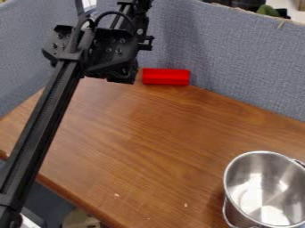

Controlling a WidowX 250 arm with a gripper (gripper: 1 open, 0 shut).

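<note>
A red rectangular block (166, 77) lies at the back of the wooden table (143, 151), against the padded grey wall. A steel pot (265, 191) with wire handles stands at the front right. My black arm rises along the left side to the top of the view, above and left of the block. The gripper's fingertips cannot be made out among the dark parts there.
Grey padded walls (238, 62) bound the table at the back and left. The middle and right of the tabletop are clear apart from the pot.
</note>
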